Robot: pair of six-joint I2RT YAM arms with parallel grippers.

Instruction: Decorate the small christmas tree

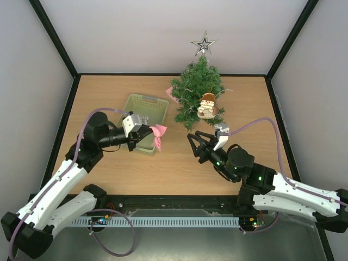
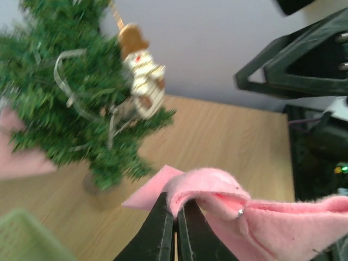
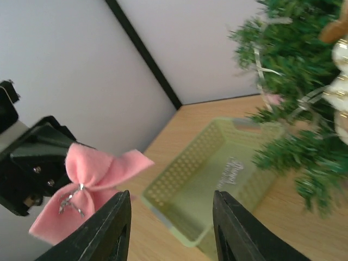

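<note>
The small tree [image 1: 193, 87] stands at the back right, topped by a silver star [image 1: 204, 44] and hung with a brown-and-cream figure ornament [image 1: 207, 106]. My left gripper [image 1: 150, 130] is shut on a pink bow [image 2: 272, 228], held over the right side of the green basket, left of the tree. My right gripper stands open below and in front of the tree, empty, apart from the bow, which shows at the left of the right wrist view.
The green basket [image 3: 190, 152] holds a small silver piece [image 3: 230, 173]. Pink fabric [image 1: 173, 93] sits at the tree's left. Bare table [image 1: 92, 92] shows at the back left.
</note>
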